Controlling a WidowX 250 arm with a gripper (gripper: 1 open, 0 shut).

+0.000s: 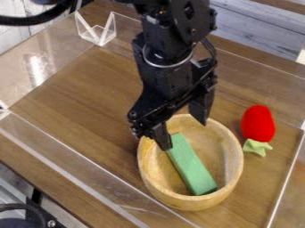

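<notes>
My black gripper (167, 122) is low over the left back part of a round wooden bowl (163, 191), its fingers open. A green block (193, 169) lies in the bowl, slanting toward the front right, its far end close to the fingertips. To the right of the bowl lies a red object (259, 123) with a pale green leafy end, like a strawberry or pepper toy.
A clear angular holder (98, 28) stands at the back left. The wooden table (71, 107) is clear on the left, with a transparent edge along the front left. A pale wall runs behind.
</notes>
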